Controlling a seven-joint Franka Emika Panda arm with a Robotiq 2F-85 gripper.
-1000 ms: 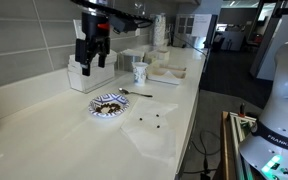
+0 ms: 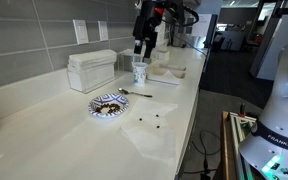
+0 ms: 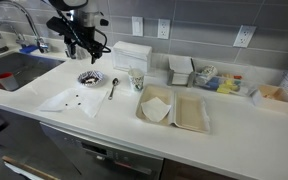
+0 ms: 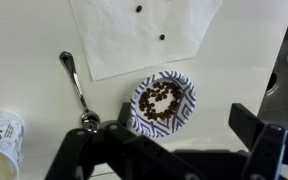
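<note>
My gripper is open, its two dark fingers (image 4: 76,150) far apart with nothing between them. In the wrist view a patterned bowl (image 4: 189,103) holding small dark beans appears below and between the fingers. The second exterior view shows the gripper (image 3: 83,48) raised above the counter, over the bowl's area. A metal spoon (image 4: 75,82) lies beside the bowl. On the counter is a white paper sheet (image 4: 109,45) with a few dark beans on it. A patterned cup (image 4: 2,135) stands near the left edge of the wrist view, partly cut off.
A white box (image 3: 134,55) stands against the back wall. Two shallow tan trays (image 3: 191,112) lie right of the cup, with a clear container and packets (image 3: 222,82) behind. A sink (image 3: 19,75) is at the left. The right front counter is bare.
In the first exterior view my gripper has moved right and somewhat upward, from near the white box to around the cup. The bowl, spoon, paper and cup have stayed put.
</note>
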